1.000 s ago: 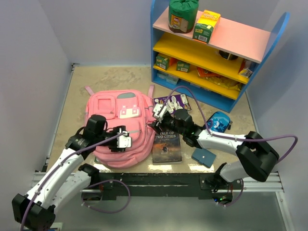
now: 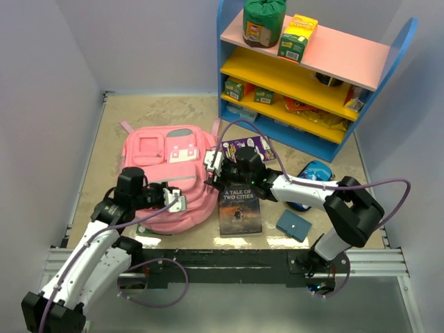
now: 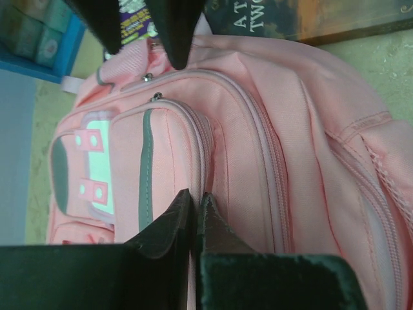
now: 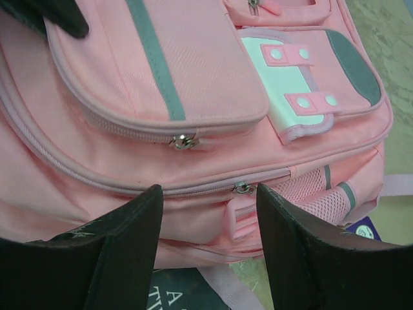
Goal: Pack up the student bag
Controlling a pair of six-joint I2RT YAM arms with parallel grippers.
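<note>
The pink backpack (image 2: 156, 156) lies flat, front pockets up, on the left of the floor. My left gripper is shut on the edge of its front pocket (image 3: 174, 155), pinching pink fabric. At the bag's right side my right gripper stands open. A metal zipper pull (image 4: 244, 188) on the main zipper shows between its fingertips, close to the right-hand one, with no grip on it. Another zipper pull (image 4: 184, 141) sits on the pocket just beyond. To the right lie the dark book (image 2: 240, 214), a purple book (image 2: 258, 144), a blue case (image 2: 316, 174) and a blue notebook (image 2: 293, 225).
A shelf unit (image 2: 305, 94) with boxes stands at the back right. On its top are a green bag (image 2: 263, 21) and a yellow-green box (image 2: 297, 38). Bare floor (image 2: 340, 187) shows at the right, and the right arm spans over the items there.
The backpack has shifted slightly left. My right gripper has moved left to the bag's side, its arm now crossing in front of the blue case. The left gripper has shifted slightly left.
</note>
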